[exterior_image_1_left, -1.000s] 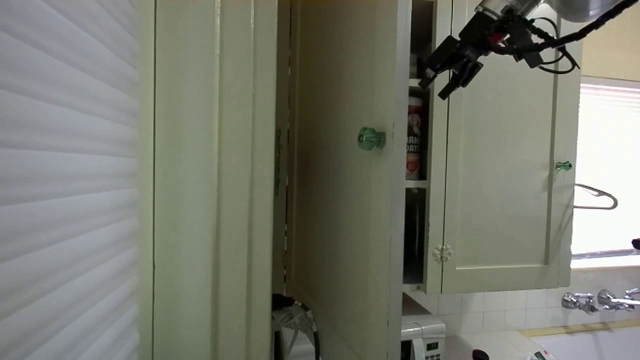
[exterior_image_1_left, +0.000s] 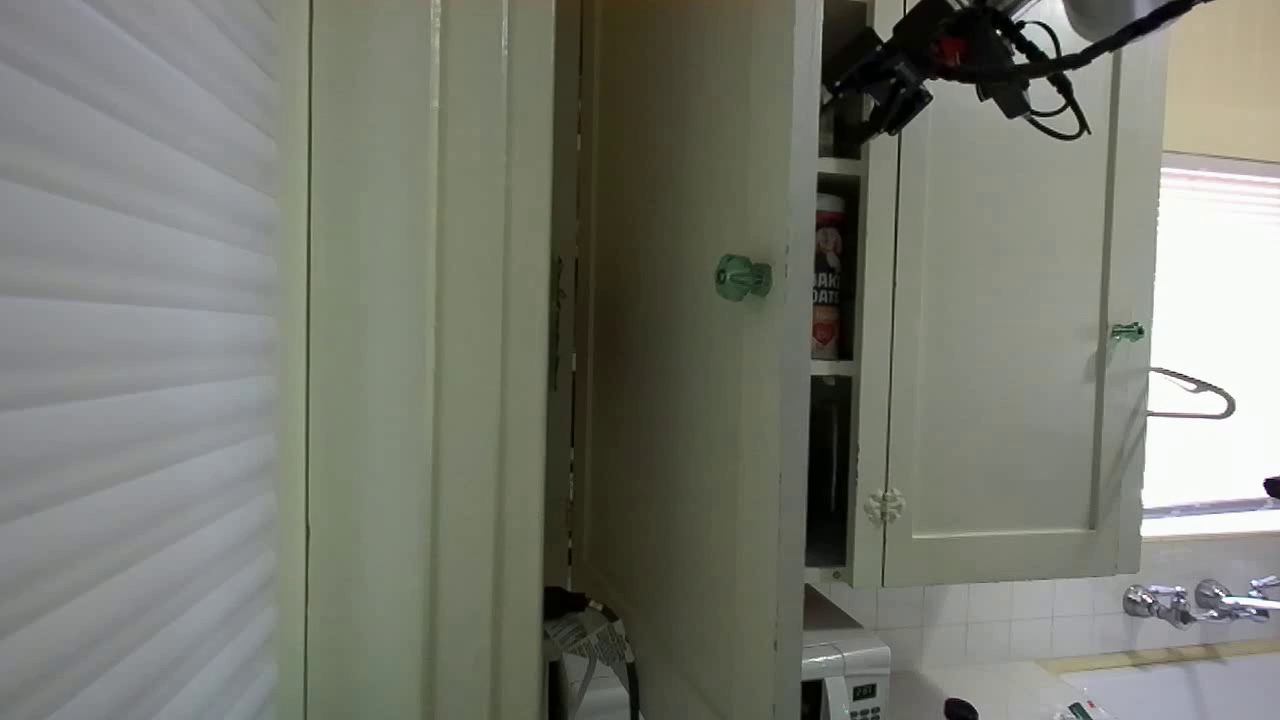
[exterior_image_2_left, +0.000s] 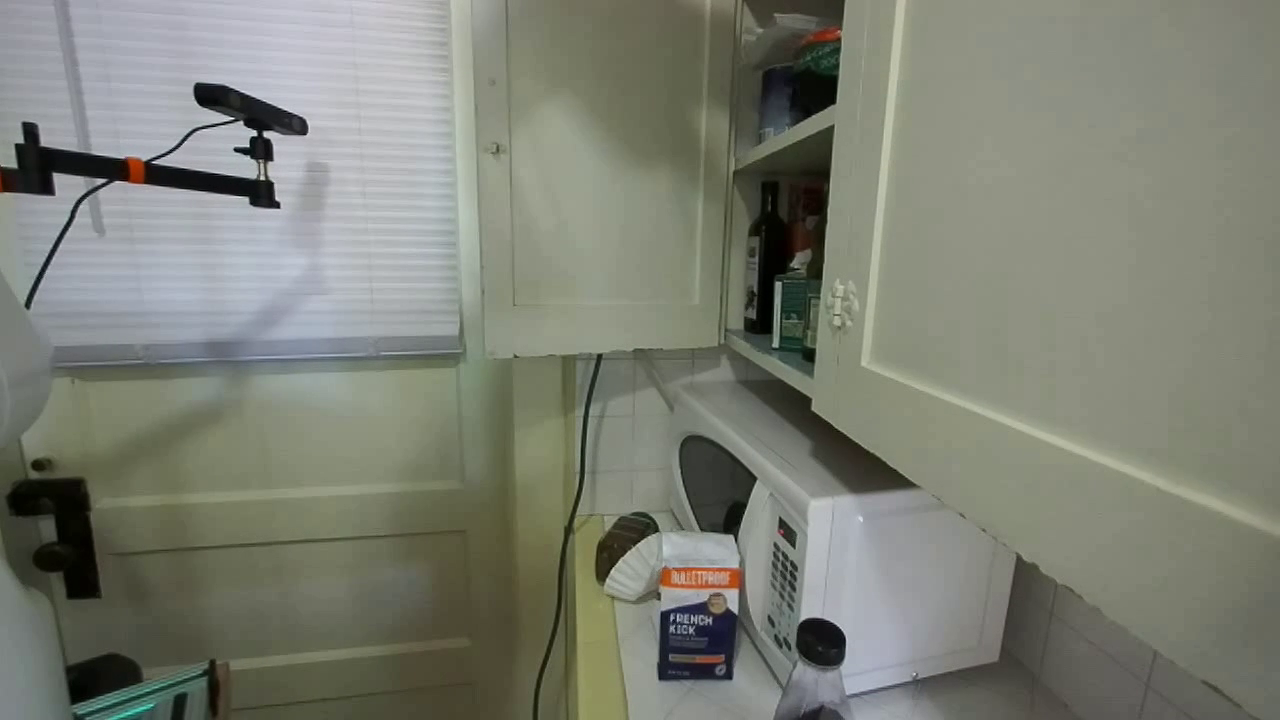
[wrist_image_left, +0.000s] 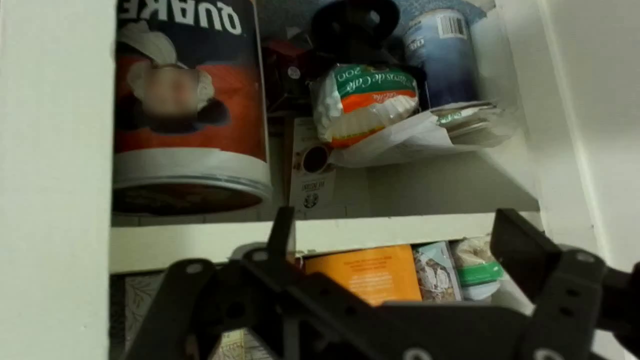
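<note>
My gripper is open in the wrist view, its dark fingers (wrist_image_left: 520, 249) spread wide with nothing between them. It faces an open cupboard, seen upside down there. Across the view, between the fingertips, runs the edge of a shelf board (wrist_image_left: 384, 231). On one side of the board are a Quaker canister (wrist_image_left: 192, 120), a bag of coffee filters (wrist_image_left: 366, 108) and a blue can (wrist_image_left: 442, 60). An orange packet (wrist_image_left: 366, 276) shows on the other side. In exterior view 1 the gripper (exterior_image_1_left: 849, 106) is high at the cupboard opening, its tips partly hidden by the door edge.
An open cupboard door (exterior_image_1_left: 684, 396) with a green knob stands beside the opening; a closed door (exterior_image_1_left: 1002, 336) is on the other side. Below are a white microwave (exterior_image_2_left: 918, 576), a French Kick bag (exterior_image_2_left: 699, 618) and a black-capped bottle (exterior_image_2_left: 821, 648) on the counter.
The gripper has moved up and left in exterior view 1, closer to the upper part of the cupboard opening. The doors and canister have not moved.
</note>
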